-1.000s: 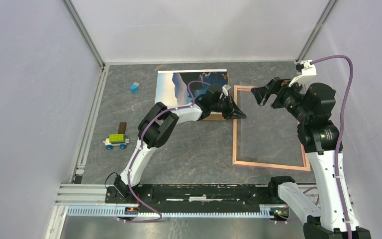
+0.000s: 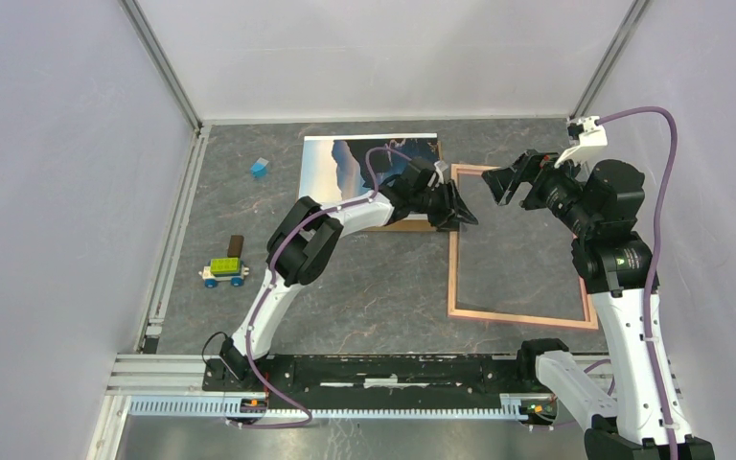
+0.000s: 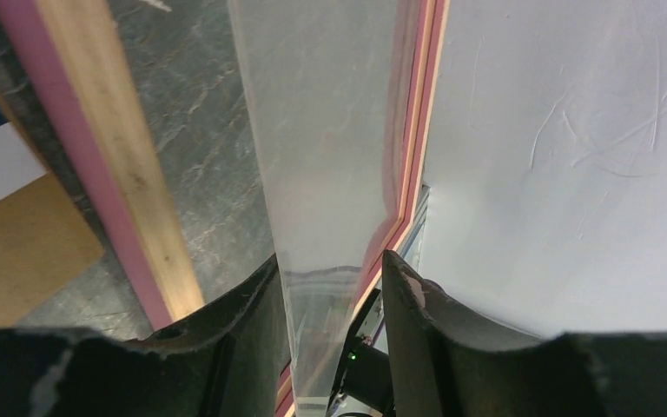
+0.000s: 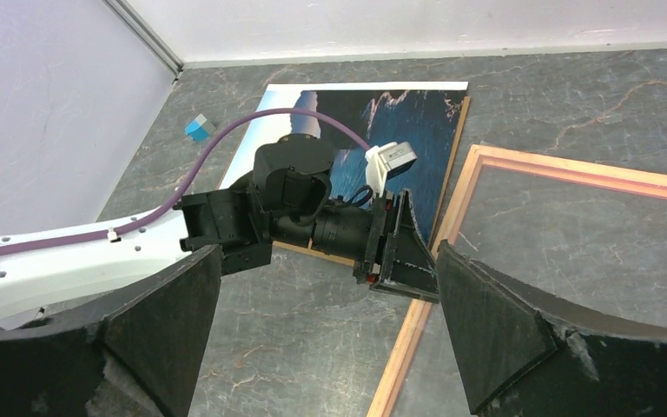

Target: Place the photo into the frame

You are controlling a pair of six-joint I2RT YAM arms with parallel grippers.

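Observation:
The photo (image 2: 321,168), a mountain and water picture, lies on a brown backing board (image 2: 405,226) at the back left. To its right the wooden frame (image 2: 522,317) rests flat on the grey tabletop. At the frame's left bar, my left gripper (image 2: 466,226) has its fingers parted. A clear sheet (image 3: 326,130) shows between and beyond those fingers in the left wrist view; whether they touch it, I cannot tell. Over the frame's far part hangs my right gripper, open and empty. The left arm covers the photo's lower right part.
A blue block (image 2: 260,168) sits at the back left. Nearer on that side are a toy cart (image 2: 224,271) with green bricks and a dark brown block (image 2: 236,246). Open tabletop lies left of the frame, in front of the photo.
The right arm, photo and frame look unchanged.

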